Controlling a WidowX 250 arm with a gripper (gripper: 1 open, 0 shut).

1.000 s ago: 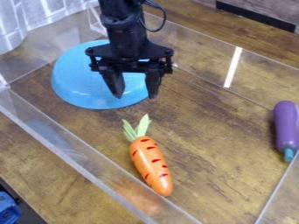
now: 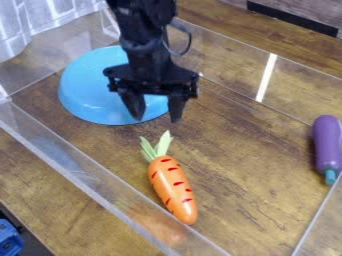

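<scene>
The dark gripper (image 2: 154, 106) hangs over the blue round bowl or lid (image 2: 86, 88) at upper middle, its two fingers spread apart and pointing down, with nothing visible between them. An orange toy carrot (image 2: 171, 185) with pale green leaves lies on the wooden surface below the gripper. A purple toy eggplant (image 2: 327, 147) lies at the right edge. The gripper partly hides the blue object.
Clear plastic walls border the wooden floor (image 2: 254, 170) on the left, front and right. A blue object (image 2: 8, 240) sits outside at bottom left. The middle right of the floor is bare.
The gripper looks very slightly shifted and more blurred than before. The carrot, eggplant and blue round object have not moved.
</scene>
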